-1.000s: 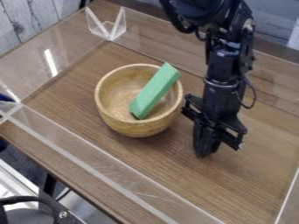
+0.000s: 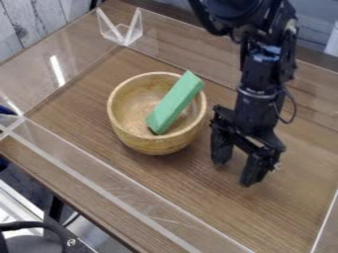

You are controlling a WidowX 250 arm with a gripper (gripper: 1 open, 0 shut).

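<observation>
The black gripper (image 2: 242, 156) reaches down from the top of the camera view to the right half of the wooden table (image 2: 158, 208). Its dark fingers are spread apart low over the tabletop, with no object visible between them. A wooden bowl (image 2: 132, 123) sits to the gripper's left, with a green block (image 2: 177, 99) leaning inside it, rising above the rim.
A clear plastic-looking object (image 2: 121, 28) is at the back left. The table's front and right are bare wood. Dark cables or equipment lie at the lower left beyond the table edge.
The fingers have spread wider and shifted slightly over the last second. The bowl and green block look unmoved.
</observation>
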